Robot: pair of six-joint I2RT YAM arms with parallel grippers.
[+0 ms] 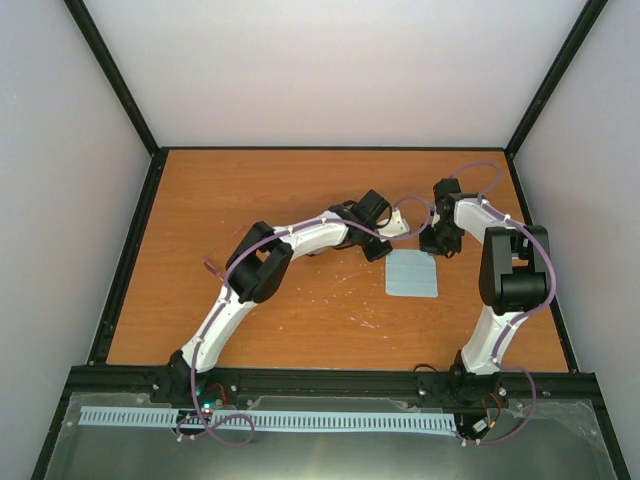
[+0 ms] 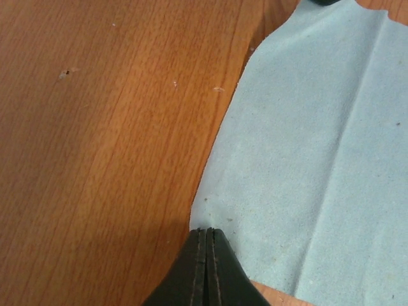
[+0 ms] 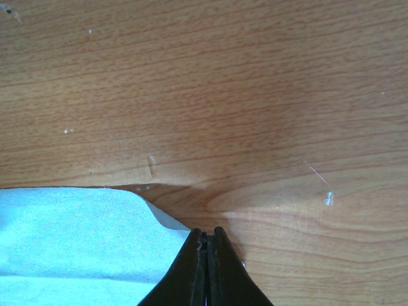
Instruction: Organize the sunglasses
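Note:
A pale blue cloth [image 1: 411,275] lies on the right half of the wooden table. My left gripper is shut at one corner of this cloth [image 2: 306,153]; whether cloth is caught between its tips cannot be seen. My right gripper is also shut, at a lifted, curled corner of the cloth [image 3: 76,236]; its fingertips hide whether they pinch any of it. Both grippers are over the cloth's far edge in the top view. A small reddish object [image 1: 210,267] lies at the table's left, partly behind the left arm.
The bare wooden table [image 1: 300,330] is clear in front of the left arm and along the back. Dark frame edges and white walls border it. Purple cables run along both arms.

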